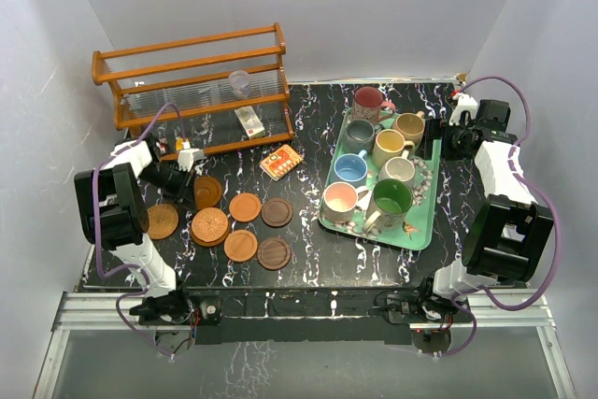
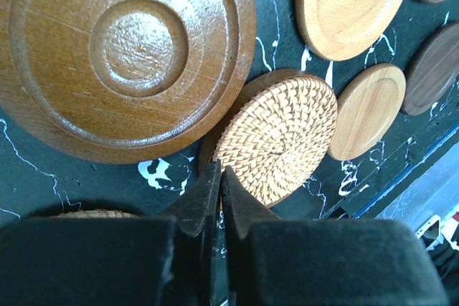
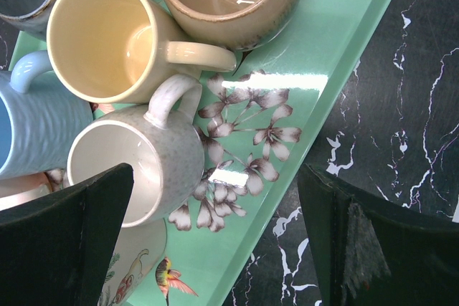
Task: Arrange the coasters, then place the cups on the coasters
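Note:
Several coasters lie on the black marble table at left and centre: a woven one (image 2: 280,141) on a wooden piece, a large wooden one (image 2: 64,55), light and dark round ones (image 1: 276,211). My left gripper is shut just beside the woven coaster, nothing visible between its fingers. Mugs crowd a green tray (image 1: 425,226) at right, among them a speckled white one (image 3: 172,163), a cream one (image 3: 107,41) and a blue one (image 1: 350,168). My right gripper stands open above the tray's right side, fingers apart.
A wooden rack (image 1: 196,58) stands at the back left, with an orange packet (image 1: 281,162) before it. Bare table shows between the coasters and the tray and right of the tray.

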